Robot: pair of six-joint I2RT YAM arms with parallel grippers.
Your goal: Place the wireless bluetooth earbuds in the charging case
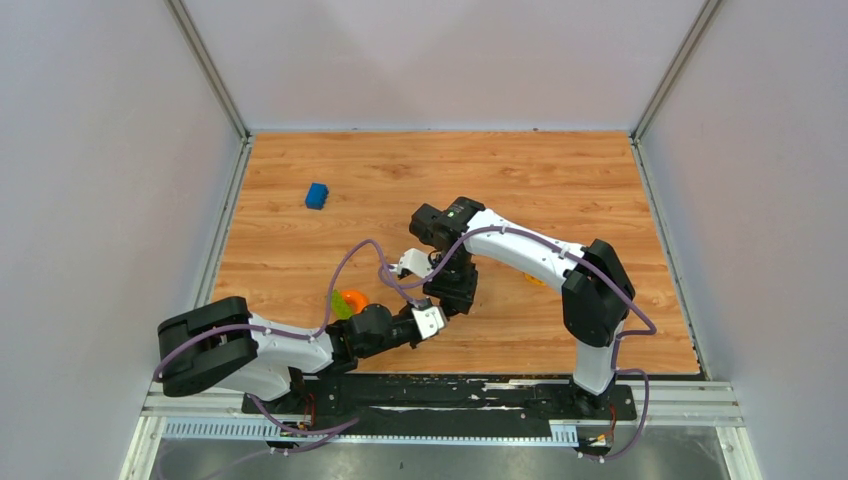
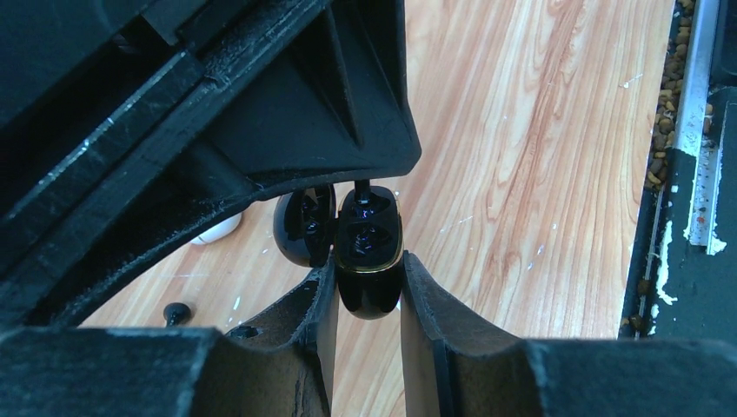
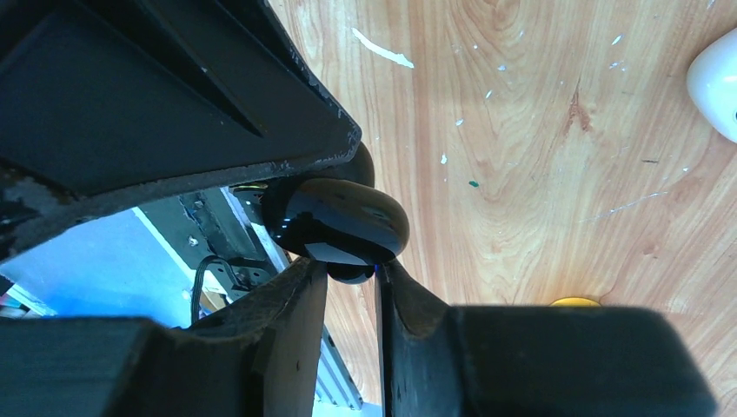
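Note:
In the left wrist view a small black charging case [image 2: 369, 291] with a thin gold line is pinched in my left gripper. Its lid [image 2: 304, 226] is open. One glossy hollow is uncovered; over the other, a thin dark piece reaches down from my right gripper's finger [image 2: 365, 130]. In the right wrist view the case's rounded black shell [image 3: 343, 213] covers much around my right gripper. The right fingers stand slightly apart, and whether an earbud sits between them cannot be made out. A small black piece, perhaps an earbud [image 2: 177, 314], lies on the table.
A blue block [image 1: 317, 196] lies at the back left. Orange and green objects [image 1: 354, 301] are beside the left arm, and a yellow one [image 1: 535, 279] lies under the right forearm. A white rounded object [image 3: 718, 85] is on the table. The back is mostly clear.

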